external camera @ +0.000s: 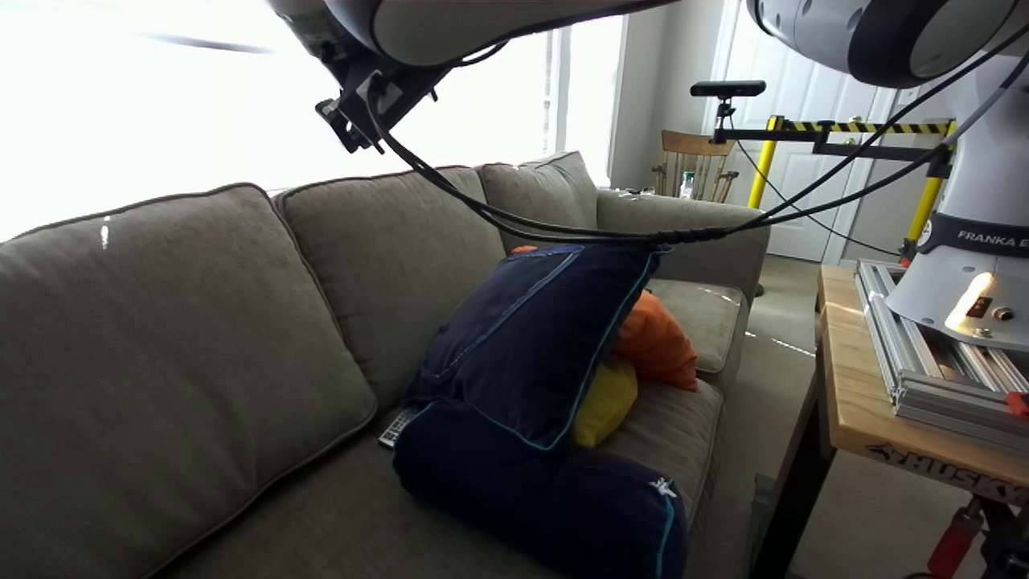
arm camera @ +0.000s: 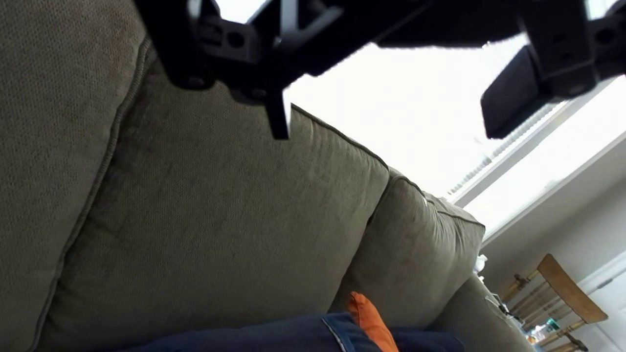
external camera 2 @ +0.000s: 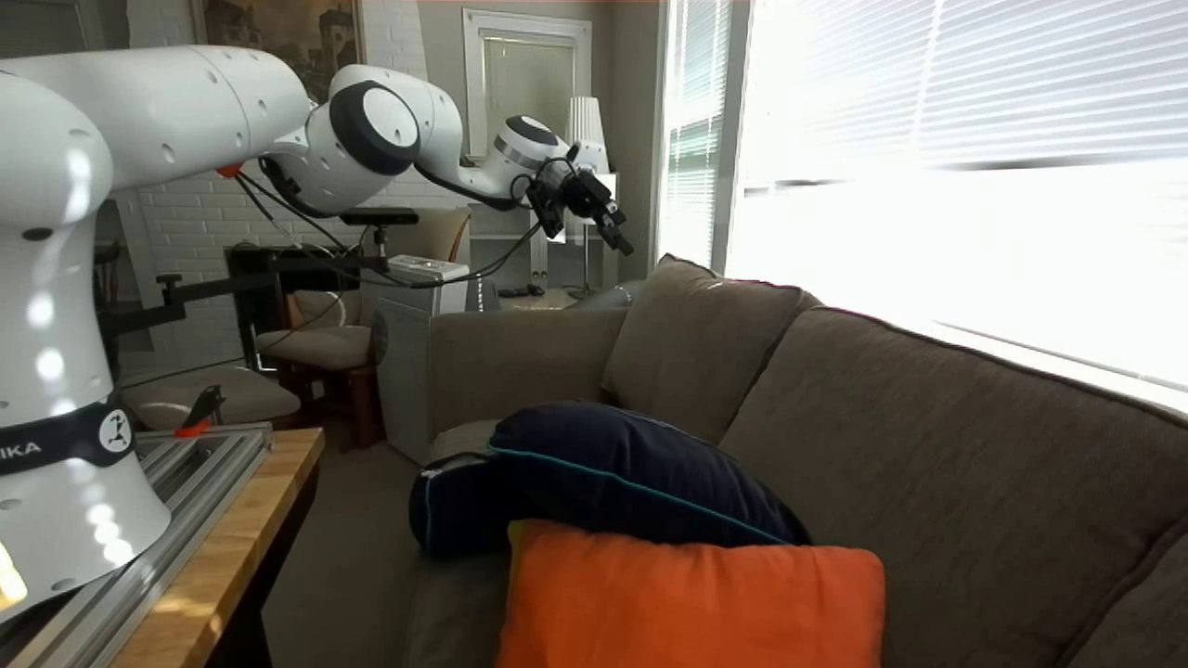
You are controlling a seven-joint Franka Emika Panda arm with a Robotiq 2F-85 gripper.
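Note:
My gripper is open in the wrist view, its fingers wide apart with only the window and sofa back beyond them. In exterior view 1 it hangs high in front of the window, above the sofa's back cushions. A large navy pillow (external camera: 540, 338) with light blue piping leans over a navy bolster (external camera: 540, 492) on the seat. Behind these sit an orange pillow (external camera 2: 702, 601) and a yellow pillow (external camera: 605, 404), both partly covered. A remote (external camera: 395, 429) lies by the back cushion, its end tucked against the navy pillows.
The grey-brown sofa (external camera: 164, 357) has clear seat at its near left end. A wooden table (external camera: 849, 386) carries the robot base. Black cables (external camera: 579, 235) droop from the arm close over the navy pillow. A wooden chair (external camera: 692, 159) stands beyond the sofa arm.

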